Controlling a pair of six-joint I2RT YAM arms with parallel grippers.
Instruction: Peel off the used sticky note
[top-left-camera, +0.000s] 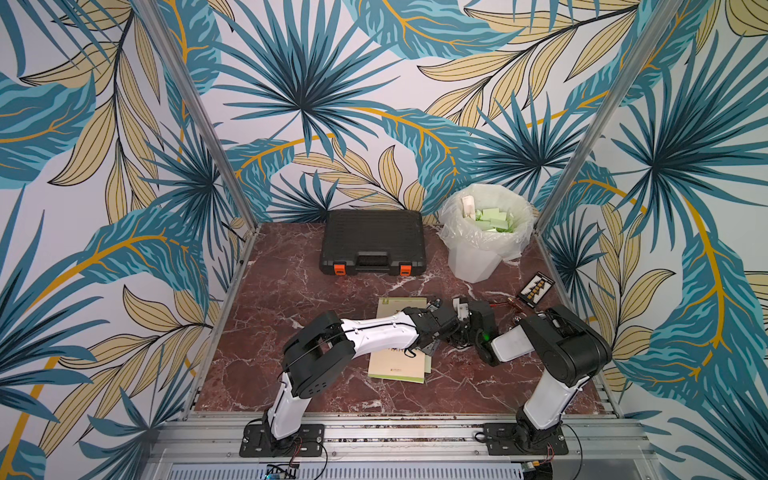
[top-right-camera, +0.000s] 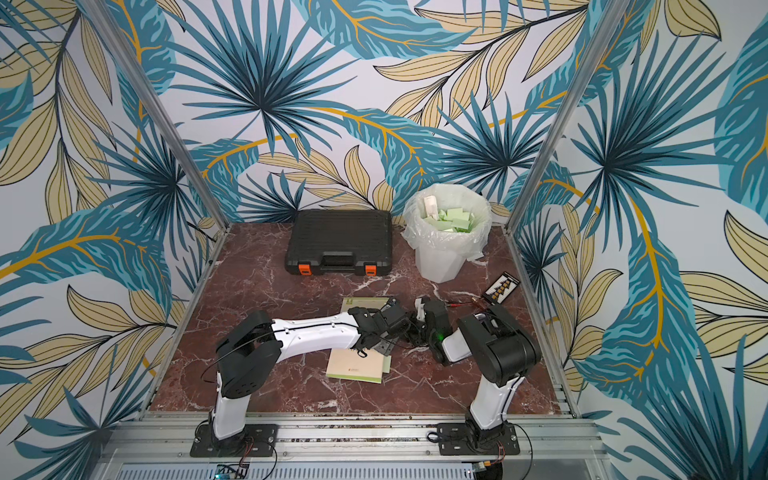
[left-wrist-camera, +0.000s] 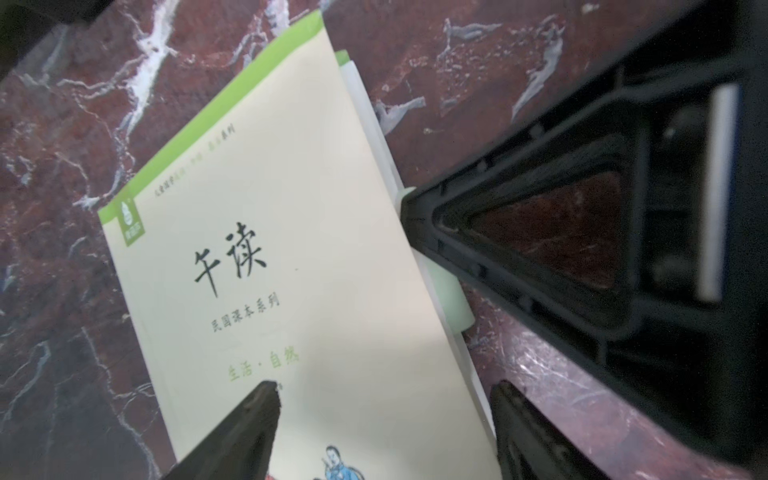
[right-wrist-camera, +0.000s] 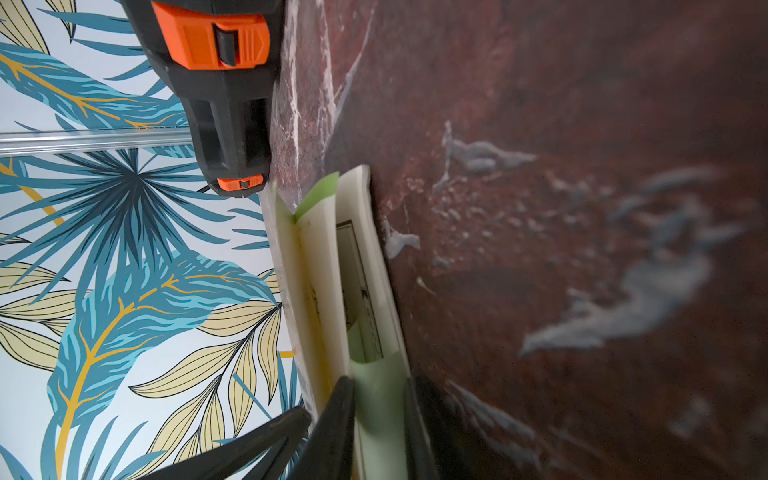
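A cream book (top-left-camera: 396, 366) with a green top edge lies on the table under my left arm. From its right side sticks a pale green sticky note (left-wrist-camera: 452, 297), curled, with its rest inside the pages. My left gripper is open above the cover, its fingers wide apart. At the book's right edge, my right gripper stands open sideways, one finger on each side of the note. In the right wrist view the pages fan slightly apart, and the note's green sheet (right-wrist-camera: 378, 428) runs between the fingertips; whether they touch it is unclear.
A lined white bin (top-left-camera: 473, 260) with green paper scraps stands at the back right. Left of it is a black case (top-left-camera: 373, 238) with orange latches. A phone-like picture card (top-left-camera: 536, 289) lies at right. The table's left side is clear.
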